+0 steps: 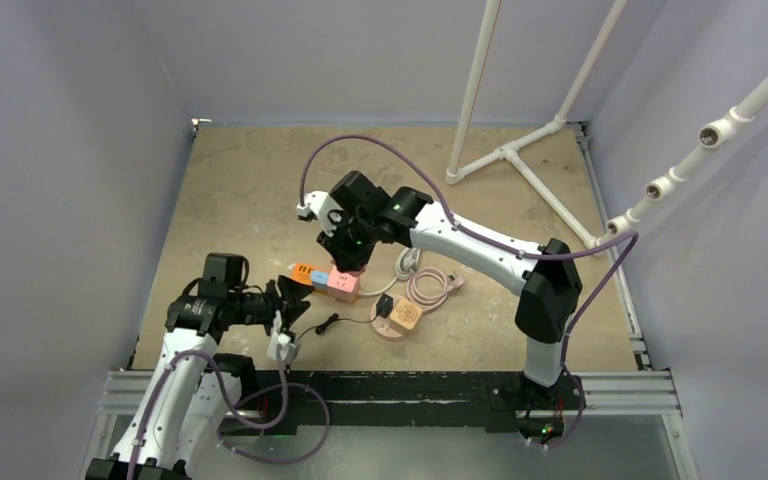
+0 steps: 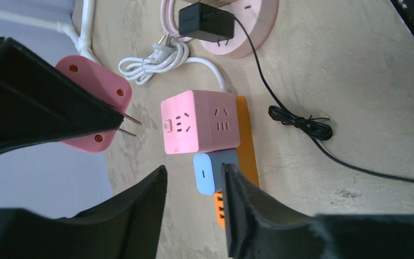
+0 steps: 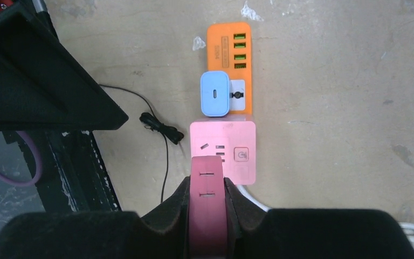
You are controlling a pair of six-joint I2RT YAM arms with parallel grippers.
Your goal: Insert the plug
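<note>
My right gripper is shut on a pink plug (image 3: 207, 213), held above the pink cube socket (image 3: 234, 140). In the left wrist view the plug's pink body (image 2: 94, 86) shows two bare prongs, apart from the socket. My left gripper is at the front left in the top view; its fingertips stand apart in its wrist view, and I cannot see anything between them. The blue adapter (image 3: 214, 93) sits on the orange power strip (image 3: 221, 35), beside the cube.
A black adapter (image 2: 199, 21) is plugged into a round pink socket (image 2: 253, 21), with a coiled white cable (image 2: 145, 67) near it. A black cable bundle (image 3: 159, 127) lies near the front edge. White pipes (image 1: 550, 195) stand at the back right.
</note>
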